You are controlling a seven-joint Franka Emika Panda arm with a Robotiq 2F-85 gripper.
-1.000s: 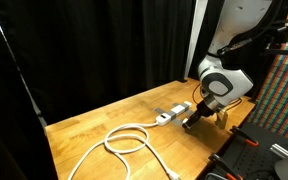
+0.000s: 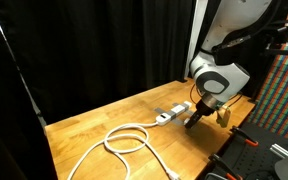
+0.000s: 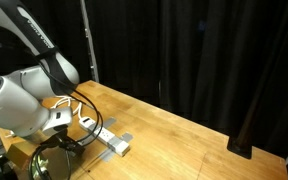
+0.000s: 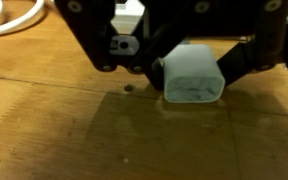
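A small pale grey block (image 4: pixel 192 78) sits between the dark fingers of my gripper in the wrist view. The fingers lie close along both its sides, but whether they press on it does not show clearly. In exterior view 1 my gripper (image 2: pixel 191 121) is low over the right part of the table, close to the white power strip (image 2: pixel 174 113). In exterior view 2 the white hand and black cables hide most of the fingers, and the block cannot be made out there.
A white cable (image 2: pixel 112 134) lies looped across the table's left-middle part. In exterior view 2 the power strip (image 3: pixel 112 141) lies just right of the hand. Wide bare wood (image 3: pixel 199 145) stretches right of it. A black curtain (image 2: pixel 84 50) stands behind.
The white hand has shifted and tilted slightly, a little up and to the left in exterior view 1. The power strip and cable have stayed where they were.
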